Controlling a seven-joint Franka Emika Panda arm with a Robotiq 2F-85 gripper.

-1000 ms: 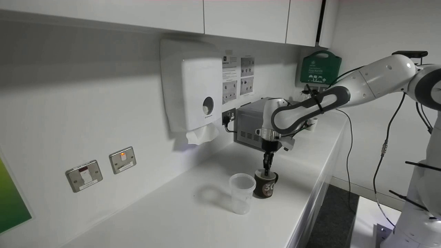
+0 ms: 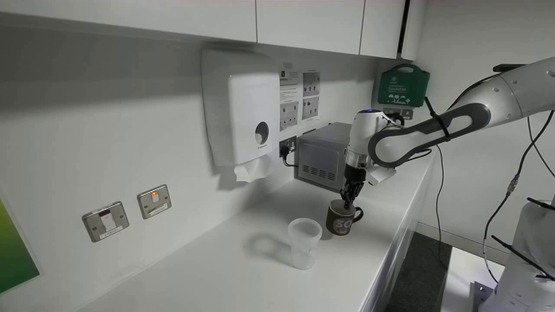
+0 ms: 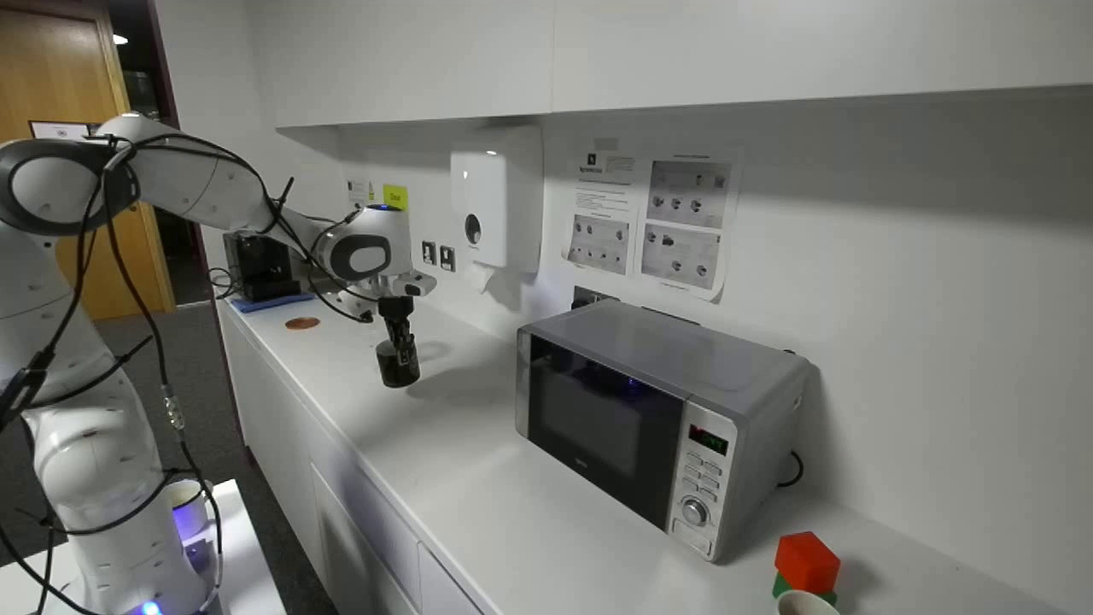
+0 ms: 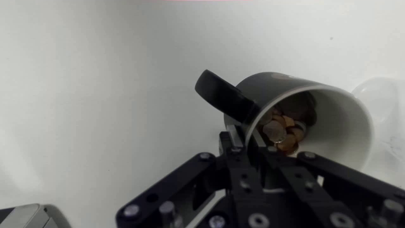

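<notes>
My gripper is shut on the rim of a dark mug (image 4: 265,85), one finger inside and one outside, near the handle. Copper coins (image 4: 283,129) lie at the bottom of the mug's pale interior. In exterior view 1 the mug (image 2: 341,221) looks close to upright above the counter, its handle to the right and a large printed number on its side. A clear plastic cup (image 2: 304,244) stands on the counter nearer that camera, to the mug's left. In exterior view 2 the mug (image 3: 399,364) hides that cup.
A grey microwave (image 3: 635,410) sits behind the gripper against the wall. A paper towel dispenser (image 2: 244,104) hangs over the counter. Red (image 3: 807,562) and green blocks lie past the microwave. The counter's front left is clear.
The mug, held by my gripper, has risen and shifted away from the clear cup, to the right and back in exterior view 1. The clear cup has stayed put.
</notes>
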